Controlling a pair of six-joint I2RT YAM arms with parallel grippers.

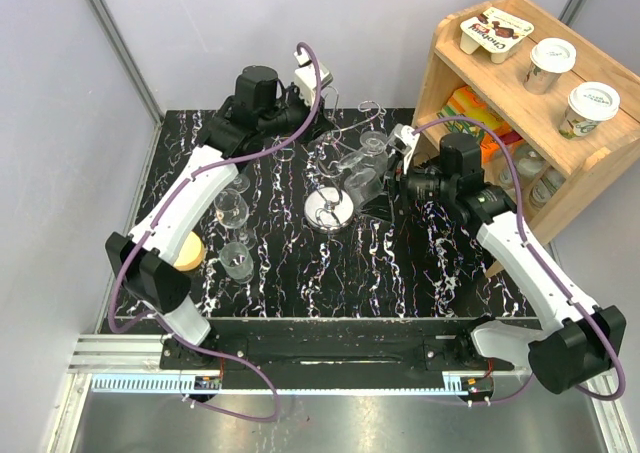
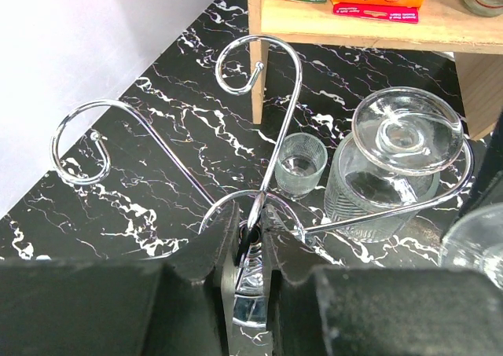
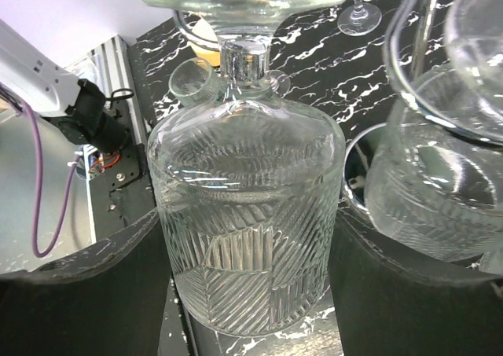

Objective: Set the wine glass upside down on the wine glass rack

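My left gripper is shut on the chrome wine glass rack [image 2: 283, 136], on its metal stem between the curled arms. My right gripper is shut on a wine glass [image 3: 244, 183], held with its foot up, beside the rack's right side in the top view [image 1: 362, 185]. Another glass [image 2: 397, 183] hangs upside down on a rack arm, its foot resting above the loop. The rack's round base [image 1: 329, 218] stands on the black marble table.
A wooden shelf [image 1: 560, 128] with food boxes and cups stands at the right. A small tumbler [image 2: 301, 163] sits below the rack. Several glasses [image 1: 237, 261] and a yellow round object [image 1: 188, 255] lie at the left. The front middle of the table is clear.
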